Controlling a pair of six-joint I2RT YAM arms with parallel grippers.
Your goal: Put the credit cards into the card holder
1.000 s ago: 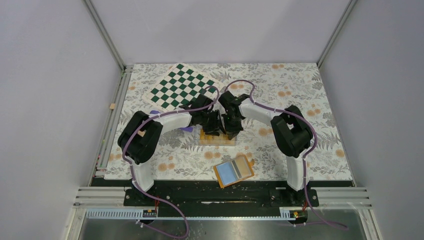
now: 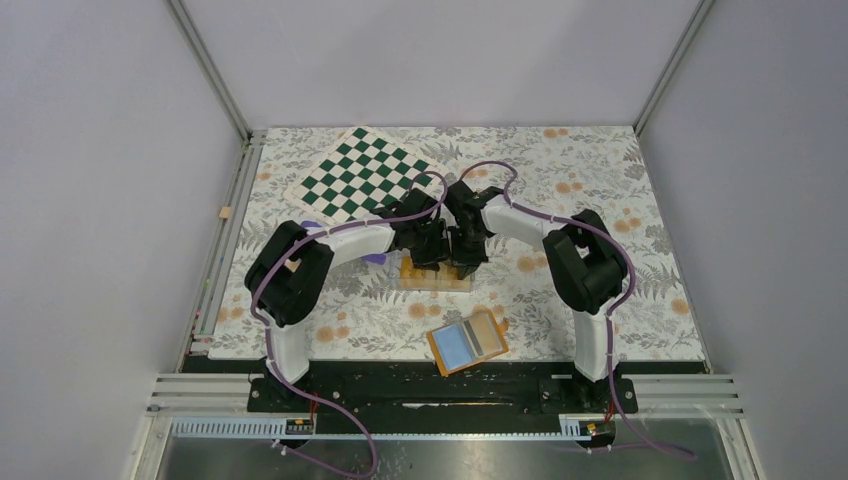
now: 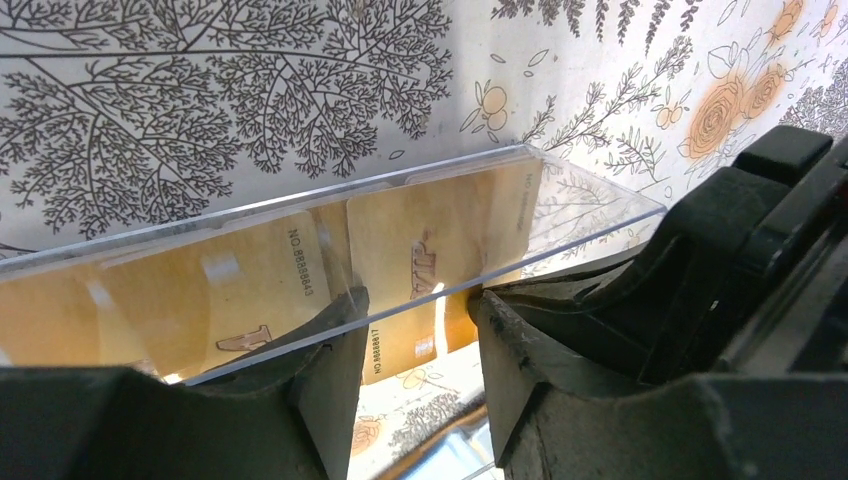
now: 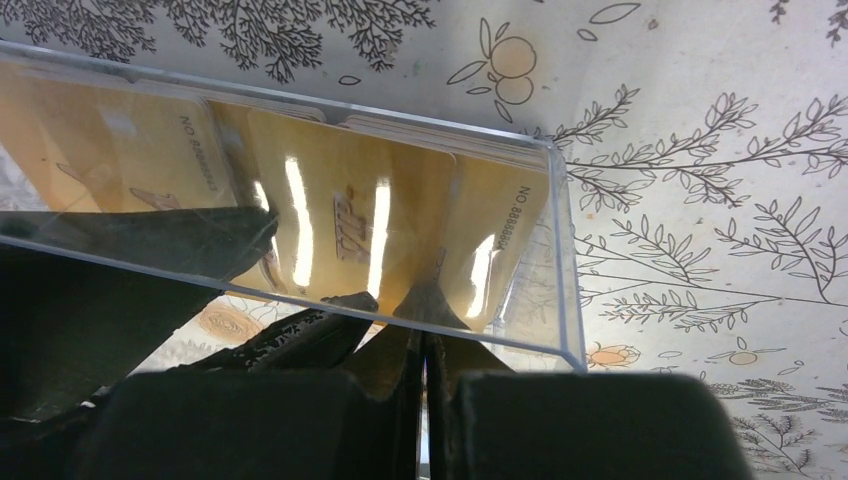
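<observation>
Gold cards (image 3: pixel 214 282) lie in the clear plastic card holder (image 4: pixel 560 250), several overlapping along its length. In the top view the holder (image 2: pixel 415 284) is mostly under both grippers at the table's middle. My left gripper stands open at the holder's near side, its fingers either side of part of the gold cards; whether it touches them I cannot tell. My right gripper is shut at the holder's near edge, just right of the left gripper's dark fingers, with nothing seen between its fingertips.
A green checkered board (image 2: pixel 345 170) lies behind. A purple object (image 2: pixel 375 258) is partly hidden under the left arm. An orange-edged pad (image 2: pixel 454 344) lies at the front edge. The right side of the table is clear.
Both grippers have shifted slightly over the holder, the left one toward the right in the top view. The table's other objects are unchanged.
</observation>
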